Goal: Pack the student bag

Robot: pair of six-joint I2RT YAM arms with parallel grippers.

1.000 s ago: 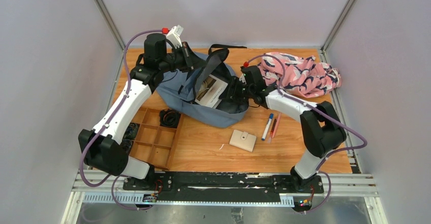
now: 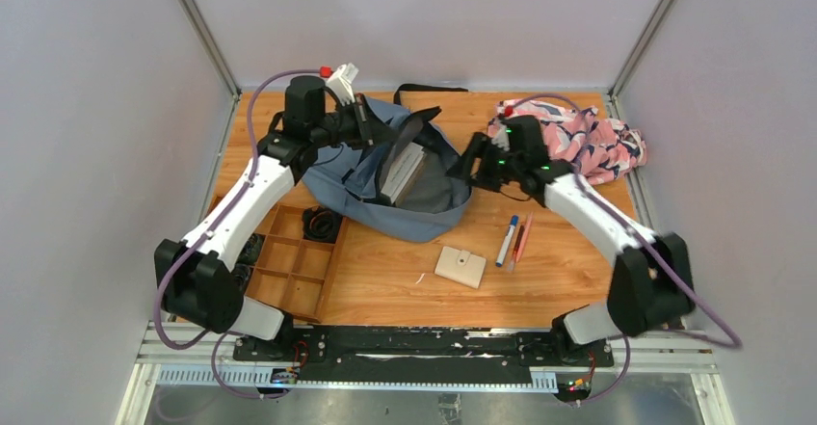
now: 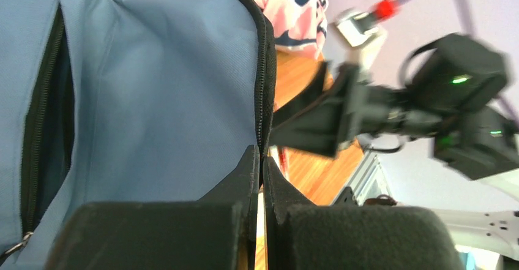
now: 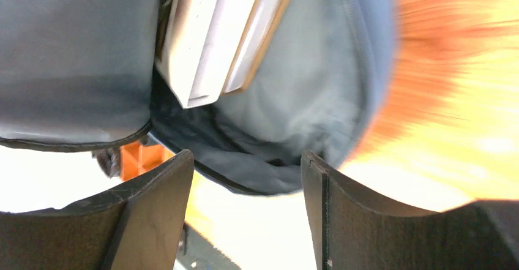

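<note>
The blue-grey bag lies unzipped on the table, its upper flap lifted. My left gripper is shut on the flap's black zipper edge, holding that side up. Inside the bag stand books, spines and edges showing, leaning toward the flap side; the bag's grey lining shows beside them. At the bag's right rim my right gripper stands open, nothing between its fingers. On the table in front are a beige wallet, a blue marker and pencils.
A pink patterned cloth lies crumpled at the back right. At the front left sits a wooden compartment tray with a coiled black cable. The table's front right is clear.
My right gripper has drawn back to the right, out of the bag. The books now stand more upright. The left gripper has shifted slightly right and down, flap still held.
</note>
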